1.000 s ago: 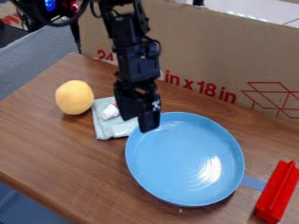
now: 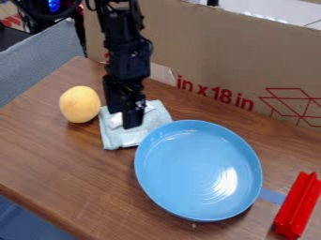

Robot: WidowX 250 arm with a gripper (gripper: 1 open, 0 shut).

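My black gripper [image 2: 126, 111] hangs low over a folded pale-blue cloth [image 2: 120, 136], just left of a blue plate [image 2: 189, 178]. Its fingers point down and stand open, and a small white item shows on the cloth around them, partly hidden by the gripper. A yellow round object [image 2: 79, 104] sits on the wooden table left of the cloth.
A red plastic piece [image 2: 296, 204] lies at the right of the plate. A cardboard wall [image 2: 238, 75] stands along the back. Bare wood [image 2: 75, 169] is clear at the front left, up to the table's edge.
My gripper has moved left and back, away from the plate's rim to above the cloth. The plate, yellow object and red piece have stayed in place.
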